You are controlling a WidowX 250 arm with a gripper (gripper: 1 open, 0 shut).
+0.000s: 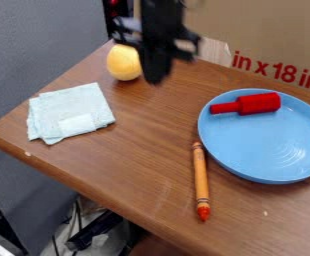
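Note:
The black gripper [158, 45] is blurred high at the top centre, beside a yellow round object [123, 62] near the table's back left; whether it is open or shut is unclear. An orange crayon [201, 183] lies upright in the view on the wooden table [118, 160], left of the blue plate [258, 150]. A red cylindrical object [251, 103] lies on the plate's back part. A folded pale cloth [68, 112] lies at the left of the table.
A cardboard box [265, 45] stands behind the table. The table's middle and front are clear except for the orange crayon. Its left edge drops away to a grey area with cables below.

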